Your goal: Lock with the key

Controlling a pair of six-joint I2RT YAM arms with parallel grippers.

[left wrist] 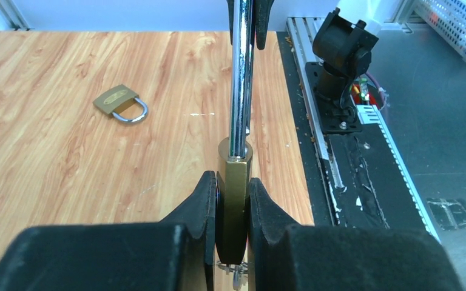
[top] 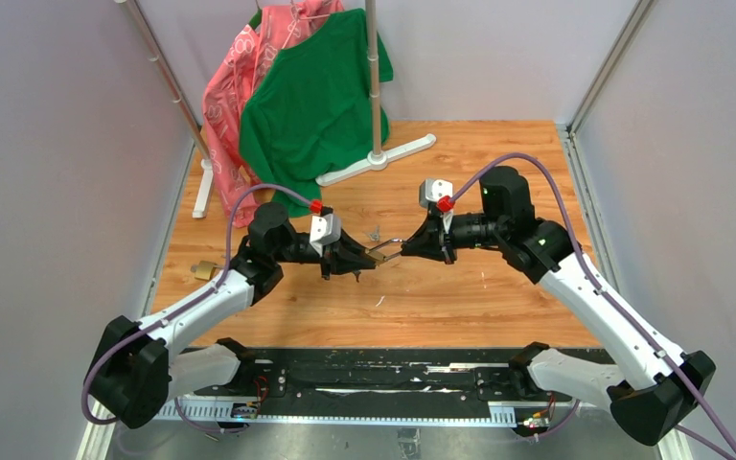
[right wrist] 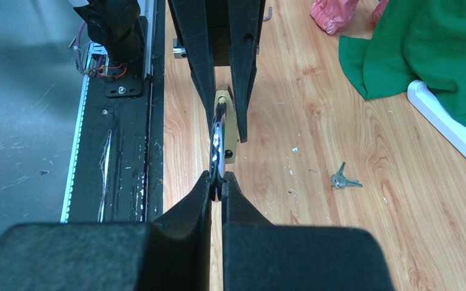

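A brass padlock body stands edge-on between the fingers of my left gripper, which is shut on it. Its long steel shackle reaches toward my right gripper, shut on the shackle's curved end. In the right wrist view a dark hole shows in the brass body beside the shackle. Below the body, keys show in the left wrist view, partly hidden by the fingers; how they sit in the lock is hidden. Both grippers are above the table middle.
A second padlock lies on the wooden table, and another brass one lies at the left. Loose keys rest behind the grippers. Clothes hang on a rack at the back.
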